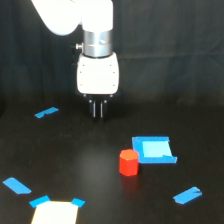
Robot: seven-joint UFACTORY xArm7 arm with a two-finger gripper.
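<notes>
My gripper (97, 107), below its white hand, hangs over the black table at the back, left of centre. Its dark fingers look close together, but against the dark background I cannot tell whether they are open or shut. I see nothing between them. A small red block (129, 163) rests on the table, well in front of the gripper and to its right. Just behind the block lies a blue-bordered patch with a pale square (156, 149); the block overlaps its left front corner in this view.
At the lower left, a cream-coloured square (55, 213) has blue tape at its corners. Blue tape strips lie at the left (16, 186), back left (46, 112) and front right (187, 195).
</notes>
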